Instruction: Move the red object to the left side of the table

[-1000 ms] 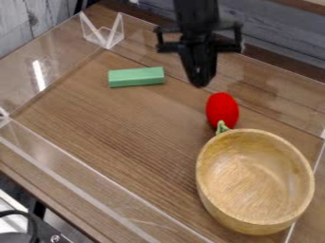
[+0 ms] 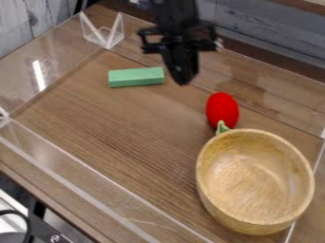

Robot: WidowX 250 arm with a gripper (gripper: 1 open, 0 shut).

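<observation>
The red object (image 2: 222,106), rounded with a green tip at its near end, lies on the wooden table right of centre, just behind the tan bowl. My dark gripper (image 2: 184,74) hangs over the table at upper centre, left of the red object and farther back. A clear gap shows between the two in the view. The fingertips are dark and blurred, and whether they are apart or together cannot be made out.
A tan bowl (image 2: 207,195) takes up the near right. A green block (image 2: 136,78) lies back left of centre. A clear plastic corner piece stands at the back left. Bare table (image 2: 108,142) spreads across the left and front, with dark cables at the near left corner.
The arm is now farther left than about a second ago. The red object, bowl and green block have stayed in place.
</observation>
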